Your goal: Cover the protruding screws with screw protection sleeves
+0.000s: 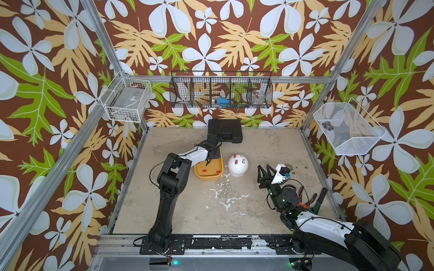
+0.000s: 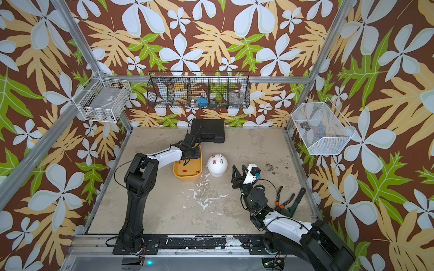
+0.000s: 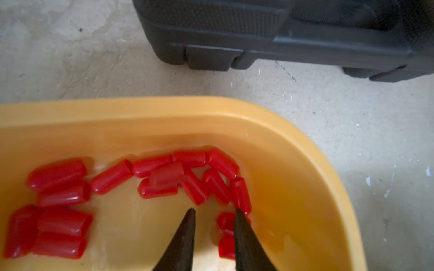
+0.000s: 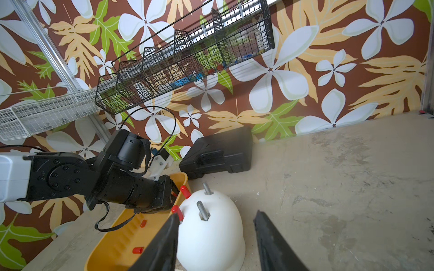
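Observation:
An orange bin [image 3: 189,108] holds several red sleeves [image 3: 190,186], mostly clustered along its inner edges. My left gripper points down into it, open, its fingers just by the sleeves at one corner, with none clearly held. A white dome [image 4: 210,239] beside the bin carries protruding screws, some capped with red sleeves [image 4: 177,212], others bare metal [image 4: 203,210]. My right gripper stands open to the right of the dome, nothing between its fingers.
A black case [image 1: 225,127] lies behind the bin. Tools [image 1: 321,201] lie beside the right arm. Wire baskets [image 1: 220,90] hang on the frame. The table is clear right of the dome toward the back.

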